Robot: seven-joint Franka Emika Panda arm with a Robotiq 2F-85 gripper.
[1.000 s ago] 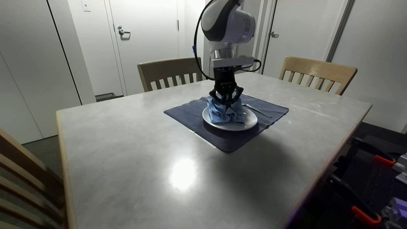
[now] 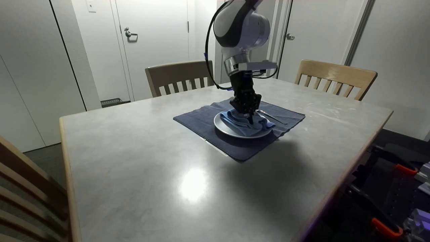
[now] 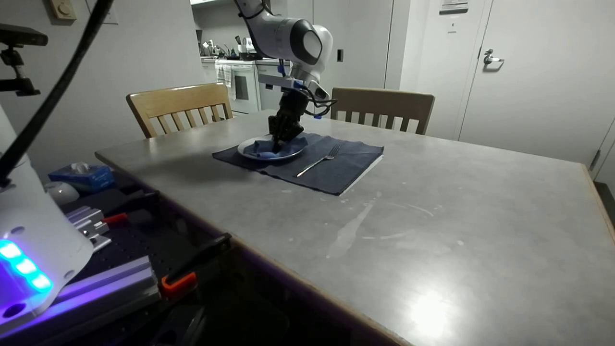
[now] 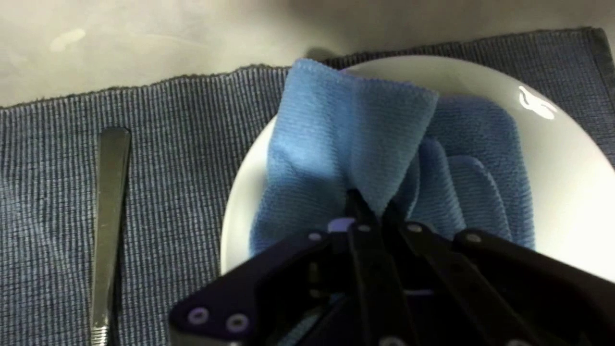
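A folded, crumpled blue cloth [image 4: 323, 144] lies over a white plate [image 4: 559, 190]. In the wrist view, my gripper is shut on the cloth, its fingertips sunk in a fold near the plate's middle. From exterior view 1 the gripper [image 2: 250, 120] points down at the plate and leans slightly, with the cloth [image 2: 242, 124] spread around it. The tips look low, close to the plate's surface, and the cloth hides part of them. Exterior view 2 has the cloth [image 3: 266, 149] bunched beneath the gripper [image 3: 276, 149].
The plate sits on a dark blue placemat [image 3: 351, 155]. On that mat a metal fork [image 3: 320, 160] lies beside the plate. The grey table [image 2: 133, 161] is otherwise clear. Wooden chairs [image 2: 336, 72] stand around its edges.
My gripper has come lower, shifted a little right and tilted in exterior view 1. The cloth, bunched upright a second ago, now lies flatter and reaches the plate's right rim.
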